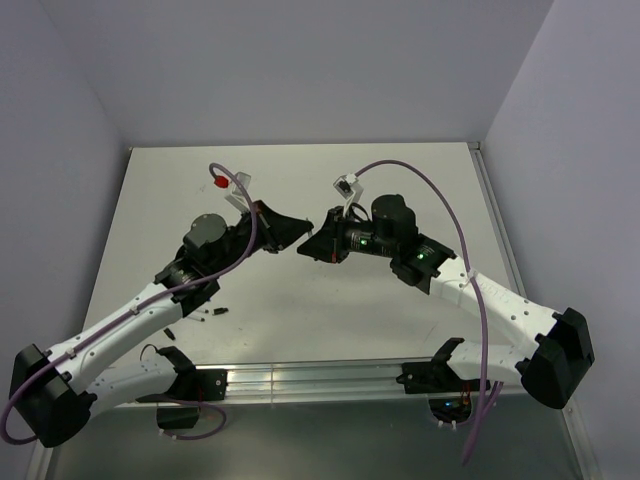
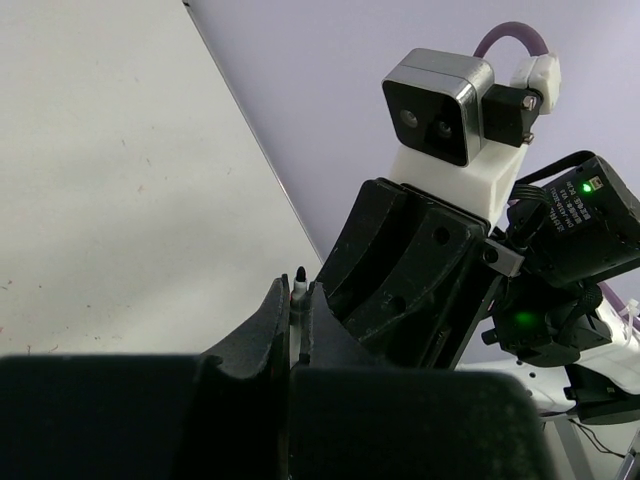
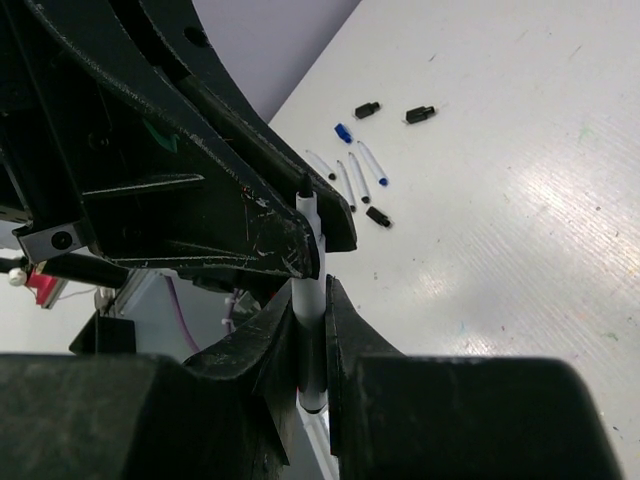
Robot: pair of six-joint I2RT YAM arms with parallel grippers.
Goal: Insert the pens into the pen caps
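A white pen (image 3: 311,345) with a black tip runs between my two grippers, which stand close together above the middle of the table. My right gripper is shut on its lower part in the right wrist view. Farther up, the fingers of my left gripper close around the same pen, and its black tip pokes out beyond them in the left wrist view. No cap shows on that tip. On the table lie more white pens (image 3: 359,178), a blue cap (image 3: 343,133) and black caps (image 3: 420,115), all apart from the grippers.
The white table (image 1: 300,320) is bare behind the arms. The loose pens and caps lie toward its front left, near the left arm. My two gripper bodies almost touch, leaving little room between them.
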